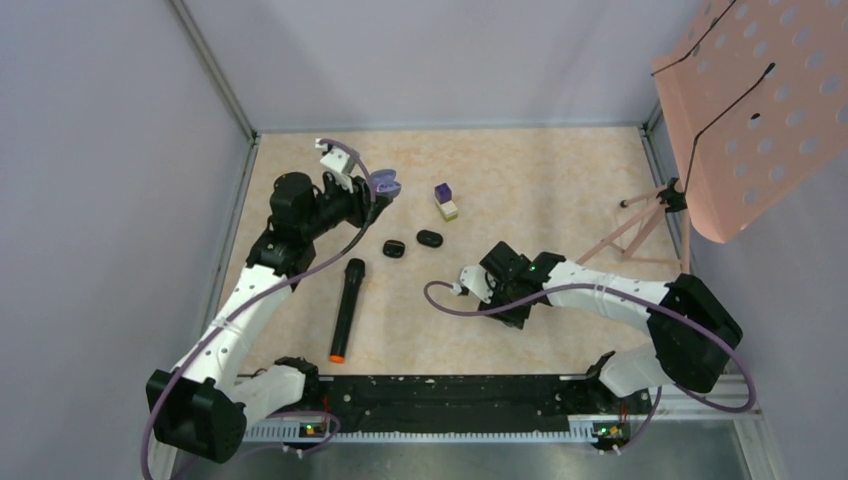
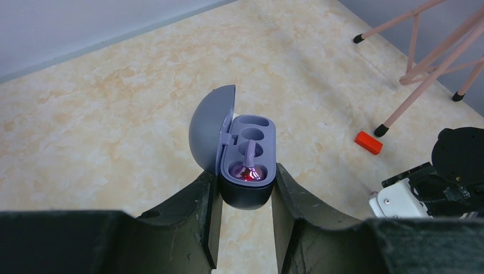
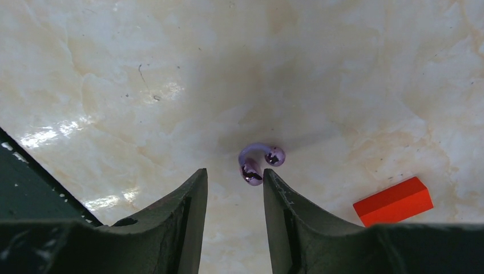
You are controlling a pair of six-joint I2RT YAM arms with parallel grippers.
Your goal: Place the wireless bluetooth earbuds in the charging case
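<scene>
The purple charging case [image 2: 231,145] hangs above the table with its lid standing open. My left gripper is shut on its lower end. In the case's near end sits one purple earbud [image 2: 250,157], its arc sticking up and a red glow beside it. Another purple earbud [image 3: 259,162] lies on the table, a C-shaped clip with two shiny ends. My right gripper is open over the table, nothing between its fingers, with that earbud just beyond the right fingertip. From the top view, the right gripper hides this earbud.
A red block [image 3: 394,202] lies right of the loose earbud. Two black oval items [image 1: 430,239], a microphone [image 1: 347,310] and a purple-and-cream block stack [image 1: 446,202] occupy the left and middle. A pink stand [image 1: 640,235] is at right.
</scene>
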